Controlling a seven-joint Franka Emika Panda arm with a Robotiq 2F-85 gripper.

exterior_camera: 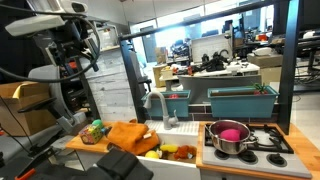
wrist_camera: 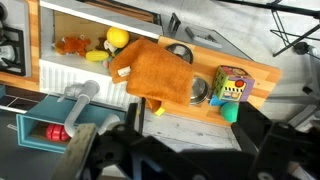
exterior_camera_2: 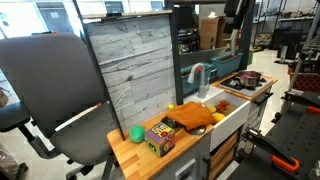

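My gripper is open and empty, its dark fingers spread at the bottom of the wrist view. In that view it is above the counter, with a crumpled orange cloth point(wrist_camera: 158, 72) lying ahead of it. A colourful box point(wrist_camera: 232, 82) and a green ball point(wrist_camera: 229, 111) sit to the cloth's right. At the cloth's upper left is a yellow round item point(wrist_camera: 117, 37), near yellow and orange pieces point(wrist_camera: 72, 45) in the white sink. The cloth point(exterior_camera_2: 190, 115) is crumpled on the wooden top in exterior view 2.
A white faucet point(exterior_camera: 158, 104) rises by the sink. On the stove to the right stands a pot point(exterior_camera: 229, 137) with something pink inside. Blue bins point(exterior_camera: 242, 104) hang behind. A grey panelled wall point(exterior_camera_2: 137, 70) borders the counter.
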